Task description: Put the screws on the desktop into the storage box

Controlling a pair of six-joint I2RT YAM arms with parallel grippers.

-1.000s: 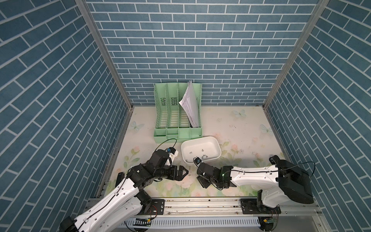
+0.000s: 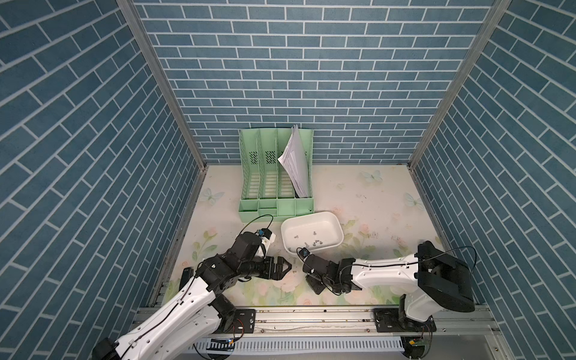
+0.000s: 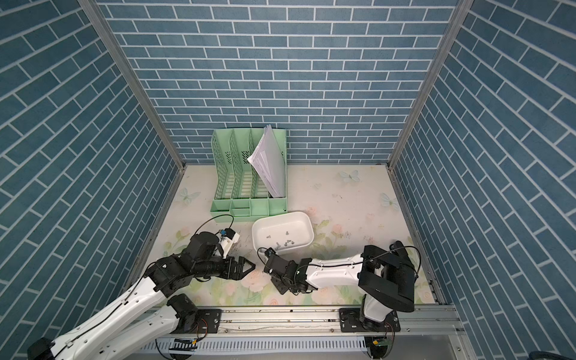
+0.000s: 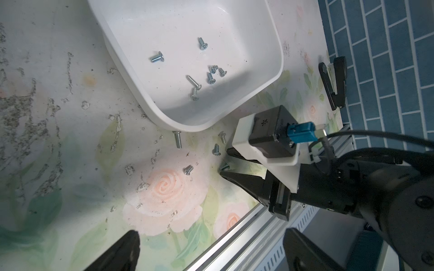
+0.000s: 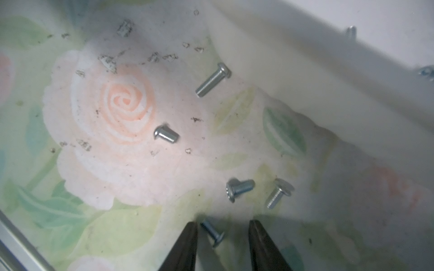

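A white storage box (image 2: 312, 223) holds several screws (image 4: 199, 85). Several loose screws lie in front of it, among them a long one (image 5: 212, 80) by the box wall, one on a printed rose (image 5: 166, 133) and a pair (image 5: 239, 187) farther along. My right gripper is part open, low at the table, with a screw (image 5: 212, 232) lying between and just beyond its fingertips. My left gripper stands open above the table left of the right one, facing the box, with nothing between its fingers.
A green organizer (image 2: 258, 210) with papers (image 2: 294, 162) stands behind the box. A black object (image 2: 184, 277) lies at the front left. The back right of the table is clear. The metal front rail (image 2: 324, 312) runs close below the grippers.
My right arm and gripper have shifted slightly left toward the screws in front of the box. The left arm has not visibly moved.
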